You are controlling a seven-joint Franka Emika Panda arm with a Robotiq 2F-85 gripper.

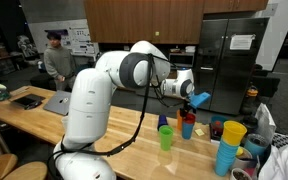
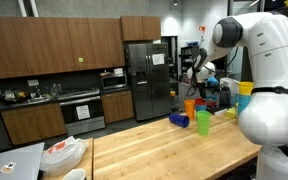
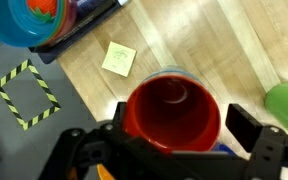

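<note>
A red cup fills the middle of the wrist view, its open mouth facing the camera. In exterior view 1 the red cup sits on top of a blue cup. My gripper hangs directly over it. Its dark fingers stand open on either side of the red rim, and they grip nothing. A green cup stands apart toward the near side, and its edge shows at the right in the wrist view. An orange cup is just left of the red one.
Stacked blue and yellow cups stand to the right, among bowls and pots. A dark blue cup is left of the orange one.
</note>
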